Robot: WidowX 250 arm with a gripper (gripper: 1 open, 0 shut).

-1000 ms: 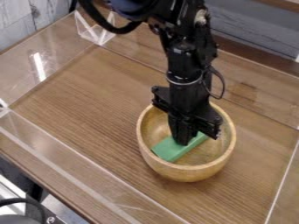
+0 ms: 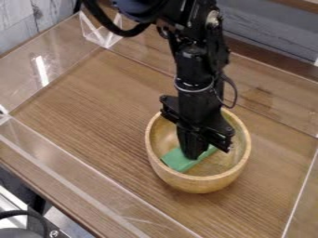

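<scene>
A round tan bowl (image 2: 220, 178) sits on the wooden table, holding a green rectangular object (image 2: 179, 160) at its left side. My black gripper (image 2: 191, 150) reaches down into the bowl from above, its tips low over or on the green object and partly covering it. The gripper looks shut; whether the tips touch the object I cannot tell.
The wooden table (image 2: 77, 113) is largely clear to the left of the bowl. A grey wall or ledge runs along the back, and a black cable shows at the lower left edge.
My gripper has shifted slightly down and left within the bowl, covering a bit more of the green object. The bowl looks unmoved.
</scene>
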